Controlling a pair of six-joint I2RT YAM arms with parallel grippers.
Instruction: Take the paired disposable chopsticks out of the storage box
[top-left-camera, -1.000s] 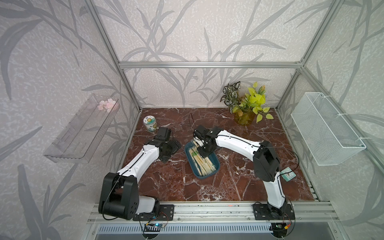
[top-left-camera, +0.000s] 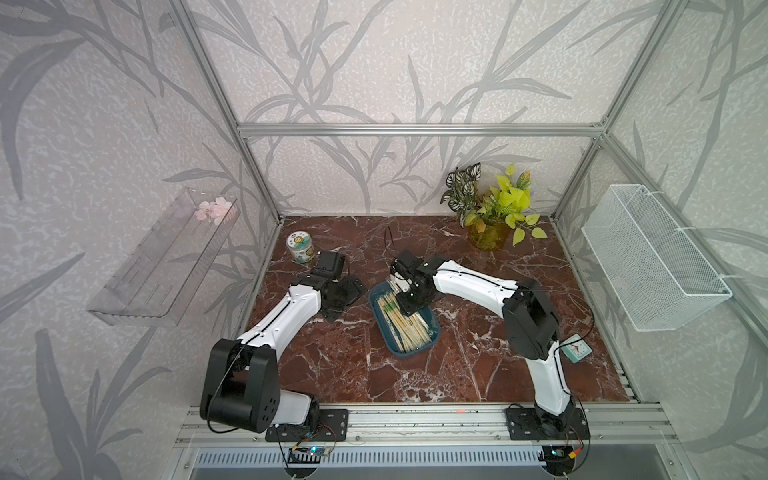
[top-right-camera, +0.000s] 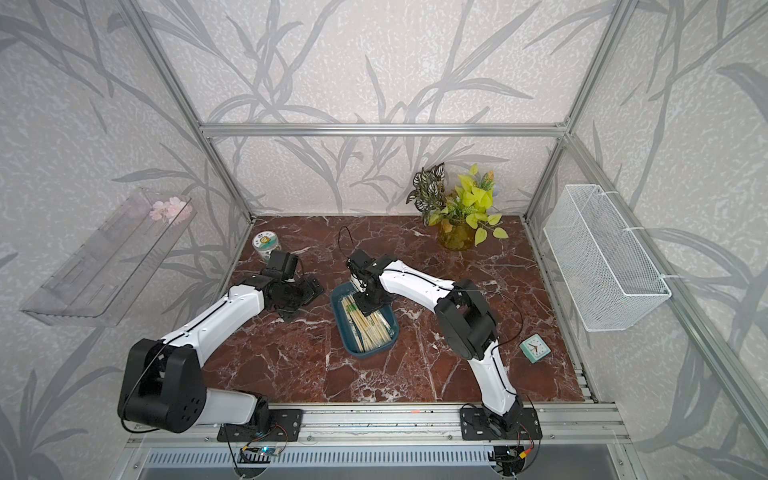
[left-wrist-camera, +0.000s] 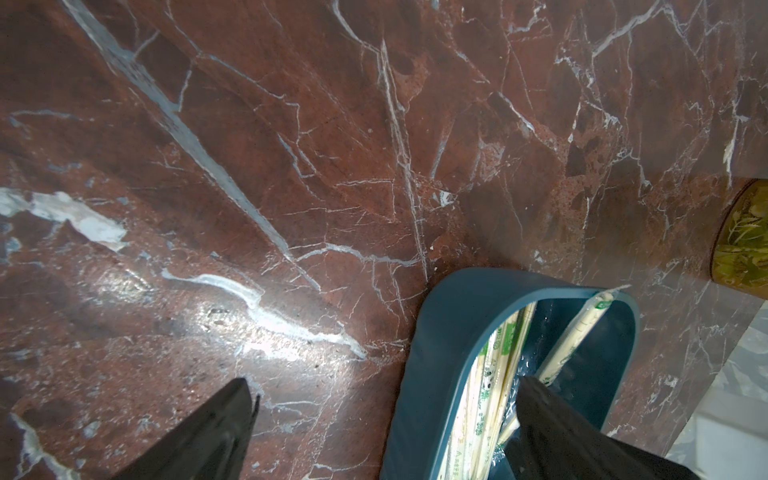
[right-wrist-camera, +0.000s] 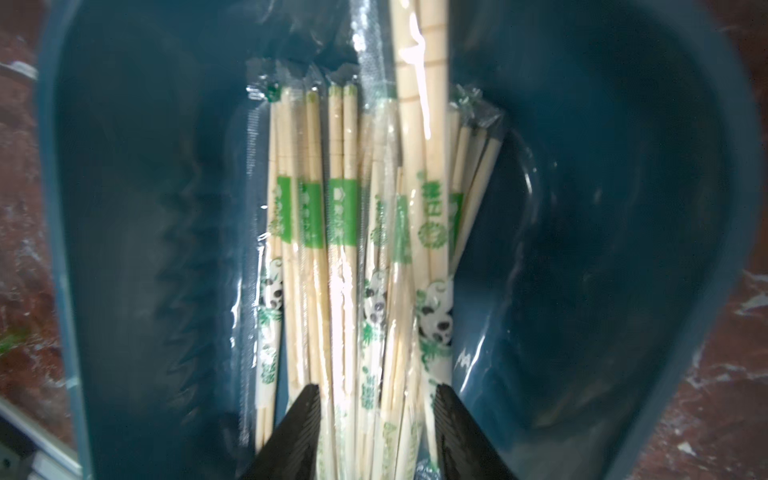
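The blue storage box (top-right-camera: 340, 328) holds several paired chopsticks (top-left-camera: 409, 333) in clear wrappers. In the right wrist view, most of the wrapped pairs (right-wrist-camera: 344, 216) lie side by side along the box. One pair (right-wrist-camera: 430, 160) rests on top, its end raised toward the far rim. My right gripper is over the box, its fingers apart; chopsticks show in the gap, and I cannot tell whether the fingers touch them. To the left of the box my left gripper stands open above bare tabletop, its right finger (left-wrist-camera: 552, 436) covering part of the box in that view.
A round can (top-left-camera: 300, 246) stands behind the left arm, and a potted plant (top-left-camera: 489, 232) at the back right. A small clock (top-left-camera: 575, 348) lies by the right edge. A clear tray (top-left-camera: 164, 256) and white wire basket (top-left-camera: 656, 256) hang on the side walls.
The left arm barely moved.
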